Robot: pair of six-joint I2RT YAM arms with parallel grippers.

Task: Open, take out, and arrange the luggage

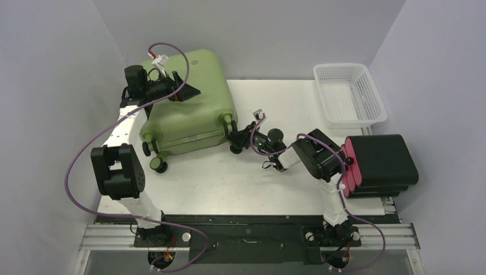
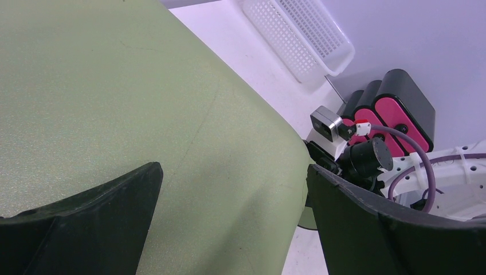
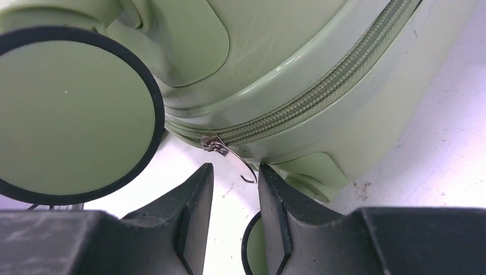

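Note:
A green suitcase (image 1: 195, 74) lies at the back left with its wheels toward the front. My left gripper (image 1: 181, 87) is open over its top; in the left wrist view its fingers (image 2: 91, 223) frame bare green shell. My right gripper (image 1: 234, 136) is at the suitcase's front right corner, near a wheel. In the right wrist view, the open fingers (image 3: 189, 217) are just below a metal zipper pull (image 3: 232, 154) hanging from the zip (image 3: 304, 100), its tip near the gap between them. A large wheel (image 3: 74, 114) fills the left of that view.
A white plastic basket (image 1: 349, 94) stands at the back right. Dark cases with pink sides (image 1: 381, 166) are stacked at the front right. The white table (image 1: 263, 195) is clear in the front middle.

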